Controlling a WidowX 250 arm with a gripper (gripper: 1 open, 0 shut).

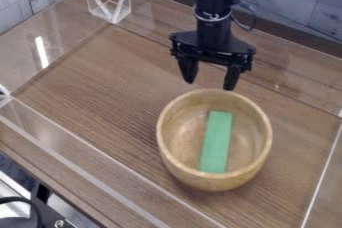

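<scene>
The black gripper (211, 70) hangs from the top centre of the camera view, just behind a beige round bowl (174, 142). Its two fingers stand apart, pointing down, with nothing visible between them. A green rectangular block (215, 141) lies inside the bowl, across its middle.
The wooden table (80, 102) is clear on the left and at the right of the bowl. A clear plastic object (107, 4) stands at the back left. Black cables show at the lower left edge.
</scene>
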